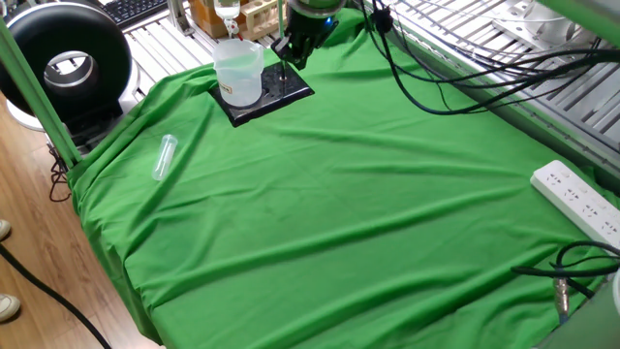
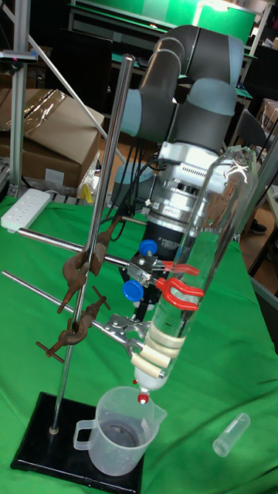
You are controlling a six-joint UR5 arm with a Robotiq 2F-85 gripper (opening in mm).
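Note:
My gripper (image 1: 286, 50) is at the top of exterior view 1, above the black stand base (image 1: 295, 89) and close to the stand rod. In exterior view 3 it is mostly hidden behind the clamps and a glass column (image 2: 185, 284), so its fingers cannot be made out. The column is held upright by red-tipped clamps (image 2: 181, 288) on the metal rod (image 2: 105, 173). Under its red-tipped outlet stands a translucent plastic beaker (image 1: 239, 76), upright on the base. A clear plastic tube (image 1: 166, 157) lies alone on the green cloth.
A white power strip (image 1: 579, 202) lies at the right edge in exterior view 1. Black cables (image 1: 455, 109) hang beside the arm. Most of the green cloth (image 1: 339, 223) is bare, with wrinkles.

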